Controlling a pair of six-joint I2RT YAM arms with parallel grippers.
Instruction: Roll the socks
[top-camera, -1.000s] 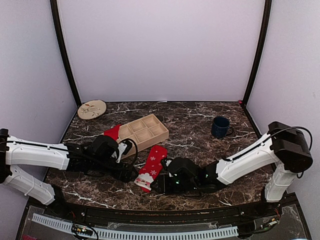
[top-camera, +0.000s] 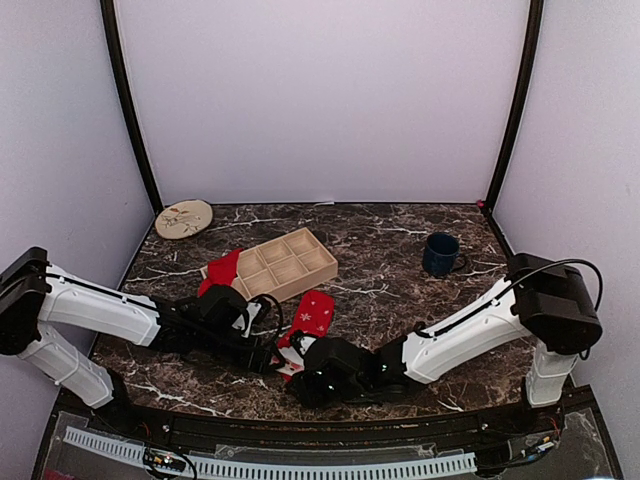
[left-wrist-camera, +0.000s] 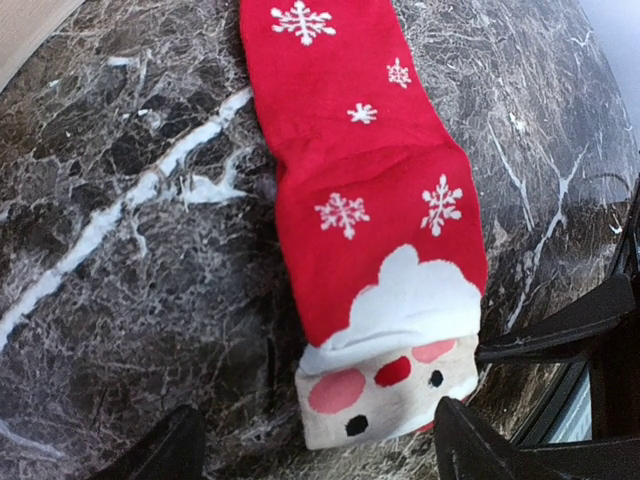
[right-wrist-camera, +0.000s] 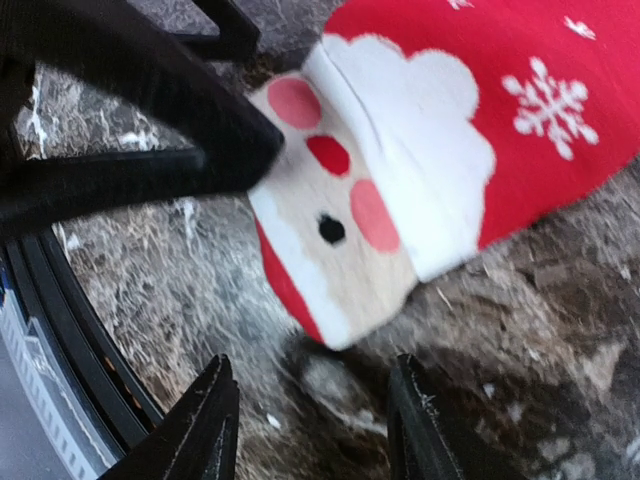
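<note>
A red sock (top-camera: 313, 312) with white snowflakes lies lengthwise on the marble table, its Santa-face end towards the near edge. In the left wrist view that face (left-wrist-camera: 390, 395) is flat, with a little red showing past its end. My left gripper is open at this end, one finger on either side of the face, nothing gripped. My right gripper stands open just off the sock's tip, empty. In the right wrist view, black parts of the left gripper cover one corner of the face. From above, the right arm hides part of the sock's near end.
Behind the sock is a wooden divided box (top-camera: 285, 262), with red cloth (top-camera: 222, 268) at its left end. A plate (top-camera: 184, 219) sits far left and a dark mug (top-camera: 441, 254) at right. The two grippers are very close together; the table's middle right is clear.
My right gripper has moved left and nearer the front edge, to the sock's face end. The left gripper has shifted slightly right and towards the front. The sock lies in about the same place.
</note>
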